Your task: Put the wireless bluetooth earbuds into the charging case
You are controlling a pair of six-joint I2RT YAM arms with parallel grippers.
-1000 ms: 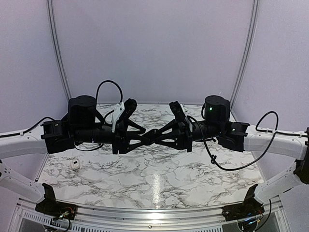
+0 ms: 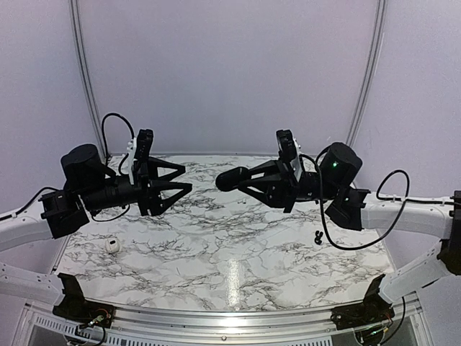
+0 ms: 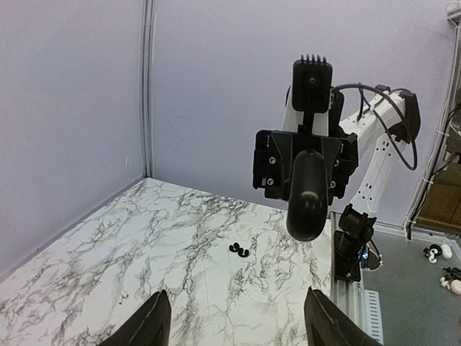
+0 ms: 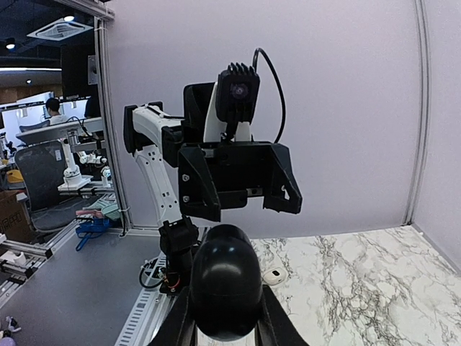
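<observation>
A glossy black oblong charging case (image 2: 232,178) is held above the table by my right gripper (image 2: 253,184), shut on it; it fills the bottom middle of the right wrist view. My left gripper (image 2: 186,179) faces it from the left, apart from it, its fingers open and empty. Small black earbuds (image 2: 318,237) lie on the right of the table, also seen as dark pieces (image 3: 238,249) in the left wrist view.
A small white object (image 2: 112,244) lies at the left of the marble table (image 2: 180,274). The middle of the table is mostly clear. Walls bound it at back and sides.
My left gripper has let go of the black case and moved back to the left. My right gripper has risen and shifted slightly right with the case.
</observation>
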